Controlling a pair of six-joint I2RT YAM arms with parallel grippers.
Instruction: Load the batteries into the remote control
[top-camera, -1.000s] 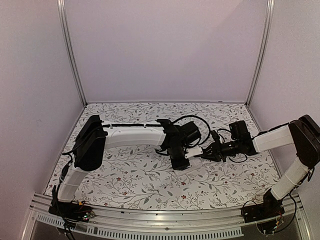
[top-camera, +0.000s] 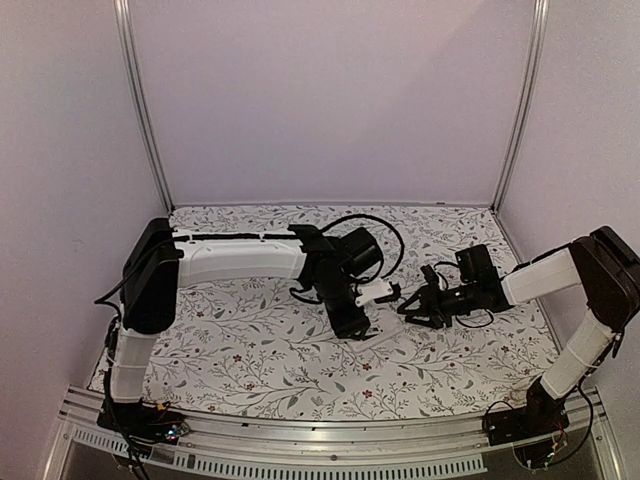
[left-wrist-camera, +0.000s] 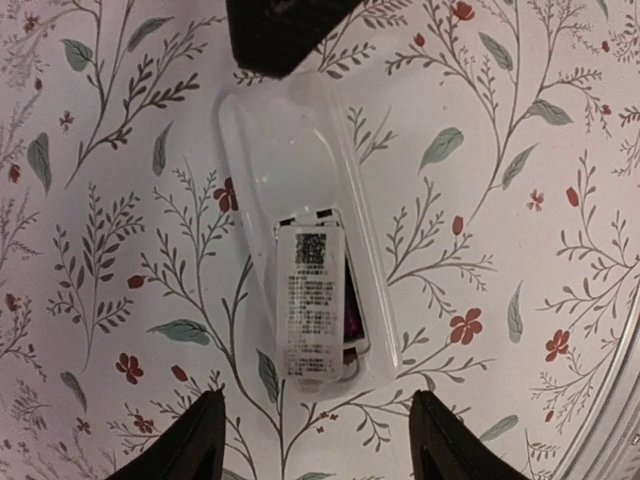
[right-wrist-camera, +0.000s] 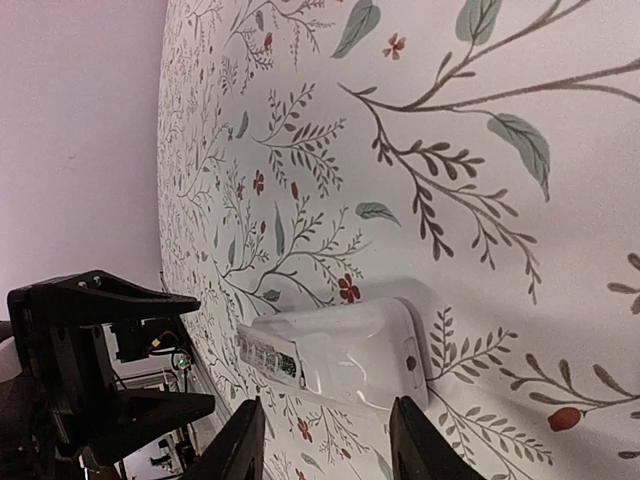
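A white remote control (left-wrist-camera: 280, 150) lies on the floral mat, under and beside my left gripper (top-camera: 350, 325). In the left wrist view a labelled strip (left-wrist-camera: 310, 300), seemingly a cover or package, sits over its lower compartment, with dark and purple shapes partly hidden beneath; whether these are batteries I cannot tell. My left gripper hangs above the remote, open, nothing between its fingers. The remote (right-wrist-camera: 355, 350) also shows in the right wrist view, below my right gripper, which is open and empty just to the right of it in the top view.
The floral mat (top-camera: 240, 350) is otherwise clear, bordered by pale walls and a metal rail (top-camera: 320, 430) at the front. Both arms are close together around the remote, the left one reaching across the middle.
My left gripper and arm have shifted left and slightly toward the back, uncovering more of the remote. My right gripper has moved slightly toward the front.
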